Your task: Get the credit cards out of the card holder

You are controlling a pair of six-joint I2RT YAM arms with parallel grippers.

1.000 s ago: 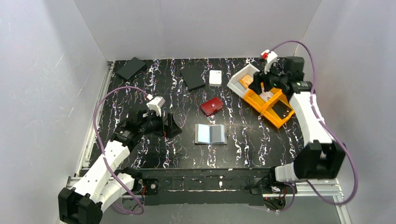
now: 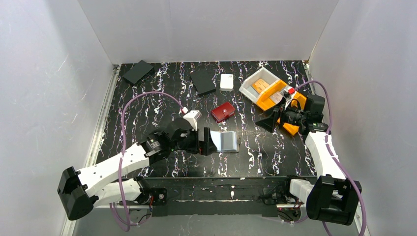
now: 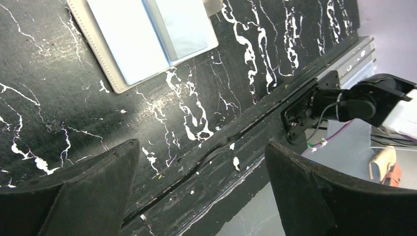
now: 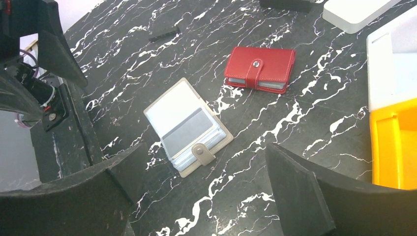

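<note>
The beige card holder (image 2: 228,142) lies open on the marble table, clear sleeves showing; its snap strap (image 4: 201,153) is at one side. Whether cards are inside is hard to tell. My left gripper (image 2: 206,141) is over the holder's left side, open, nothing between its fingers in the left wrist view (image 3: 200,182). My right gripper (image 2: 269,118) hangs right of and behind the holder, beside the orange tray, open and empty, facing the holder in the right wrist view (image 4: 206,191).
A red closed card holder (image 2: 223,111) lies behind. Further back are dark slabs (image 2: 202,81) and a white object (image 2: 226,81). White and orange trays (image 4: 381,137) occupy the right. The left of the table has free room.
My left gripper has moved right over the card holder. My right gripper has come down and toward the front left from above the trays.
</note>
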